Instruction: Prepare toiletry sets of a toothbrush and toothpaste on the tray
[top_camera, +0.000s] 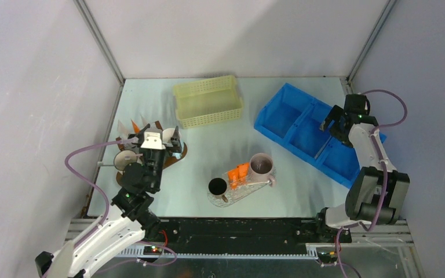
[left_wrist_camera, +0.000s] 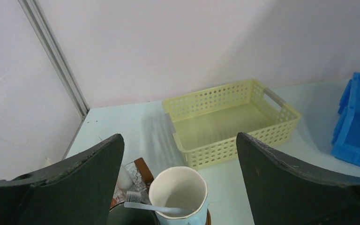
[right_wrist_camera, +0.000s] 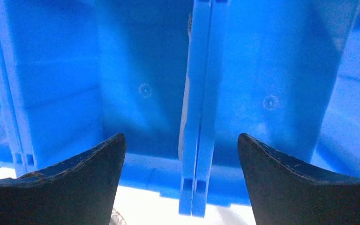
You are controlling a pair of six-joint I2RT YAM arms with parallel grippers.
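My left gripper [top_camera: 156,134] hangs open over the brown tray at left, where a white cup [left_wrist_camera: 178,187] holds a pale toothbrush [left_wrist_camera: 154,208] across its rim. My right gripper [top_camera: 333,121] is open over the blue divided bin [top_camera: 284,116]. In the right wrist view, a pale, thin item [right_wrist_camera: 184,108] with bristles at one end lies along a divider, partly hidden. At front centre, a clear tray [top_camera: 234,197] carries orange tubes [top_camera: 237,172], a pink mug [top_camera: 261,163] and a dark mug [top_camera: 218,186].
A yellow basket [top_camera: 208,119] sits at the back centre. The middle of the table between the trays is clear. Walls border the work surface at the back and both sides.
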